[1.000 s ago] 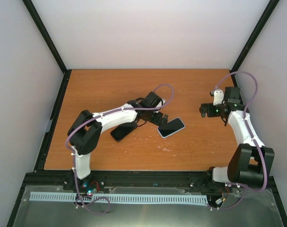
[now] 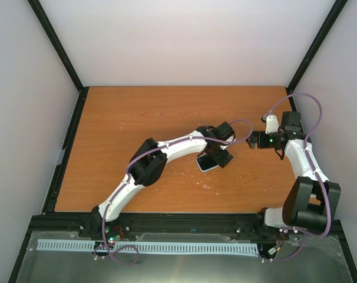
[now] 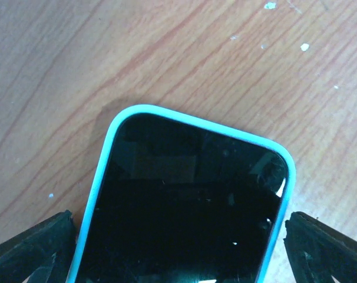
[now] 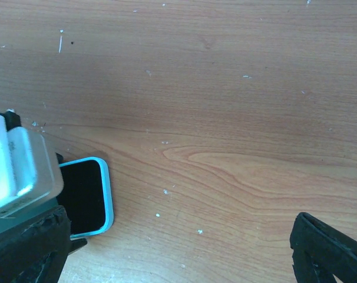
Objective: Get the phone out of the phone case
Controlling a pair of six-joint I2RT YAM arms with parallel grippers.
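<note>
The light-blue phone case (image 3: 205, 122) lies flat on the table, its rim framing a glossy black, reflective face (image 3: 184, 218); in the top view its near left part (image 2: 207, 163) shows from under my left gripper (image 2: 221, 156). That gripper is open just above the table, one finger (image 3: 37, 250) beyond each long side of the case, and nothing is gripped. In the right wrist view one end of the case (image 4: 108, 200) peeks out beyond the left gripper's body (image 4: 25, 168). Off to the right of it, my right gripper (image 2: 253, 140) is open and empty.
The wooden table (image 2: 125, 112) is bare at the back and left. Small white specks (image 2: 207, 186) dot it in front of the case. My left arm (image 2: 175, 147) stretches across the middle, covering the spot where a dark slab showed earlier.
My left gripper has travelled rightward from the case's left side to over it, hiding most of it. The dark slab to the left is now covered by that arm. My right arm has barely moved.
</note>
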